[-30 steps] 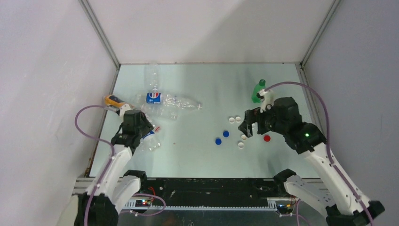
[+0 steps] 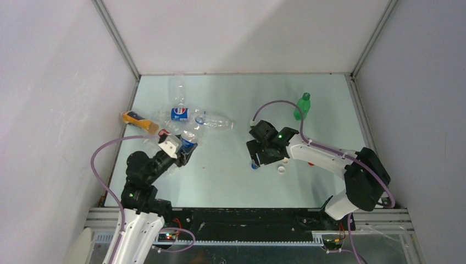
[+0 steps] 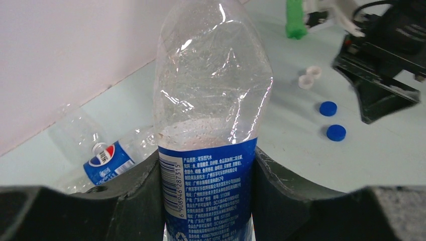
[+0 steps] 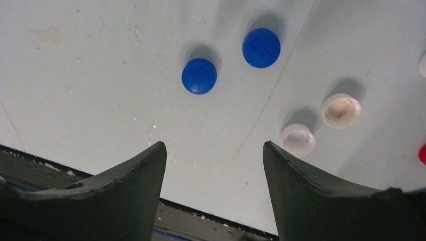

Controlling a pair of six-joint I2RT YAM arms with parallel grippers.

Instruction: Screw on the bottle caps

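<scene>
My left gripper point(image 2: 184, 153) is shut on a clear bottle point(image 3: 203, 186) with a blue label, raised among the lying bottles and filling the middle of the left wrist view. My right gripper stands open above the caps, nothing between its fingers. In the right wrist view two blue caps point(image 4: 199, 76) lie above the fingertips, with white caps point(image 4: 340, 110) to the right and a red cap point(image 4: 422, 154) at the right edge. In the top view the right gripper partly hides the caps.
A Pepsi-labelled bottle point(image 2: 179, 114), other clear bottles and an orange bottle point(image 2: 136, 120) lie at the back left. A green bottle point(image 2: 302, 105) stands at the back right. The front middle of the table is clear.
My left gripper has lifted the bottle and turned with it toward the middle. My right gripper has moved left over the blue caps.
</scene>
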